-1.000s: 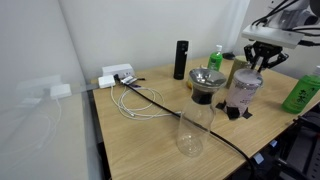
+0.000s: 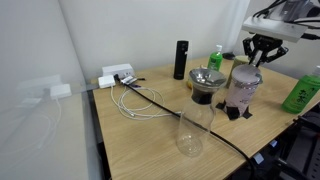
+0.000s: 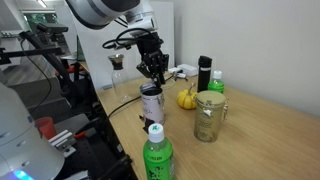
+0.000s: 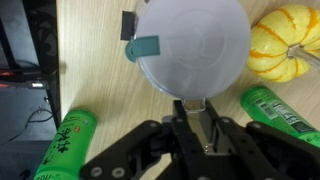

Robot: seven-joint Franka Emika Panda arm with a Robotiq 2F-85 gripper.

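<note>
A pale, translucent canister (image 2: 241,92) stands on the table at the right in exterior view 1. Its round whitish lid (image 4: 195,45) fills the upper middle of the wrist view, with a teal clip (image 4: 142,47) on its edge. My gripper comes down from above and is shut on the near edge of that lid. In exterior view 2 the canister (image 3: 152,104) sits below the gripper, its lower part dark-footed on the table. What exactly lies between the fingers is small and partly hidden.
Close by are a yellow-white pumpkin (image 4: 285,38), green bottles (image 3: 158,155) and a tan-lidded jar (image 3: 209,116). A clear glass (image 2: 195,130) stands nearer the front, with a black cable (image 2: 170,108) behind it. Free table lies at the front left.
My gripper has shifted slightly up and left over the canister. The canister and the other objects look unmoved.
</note>
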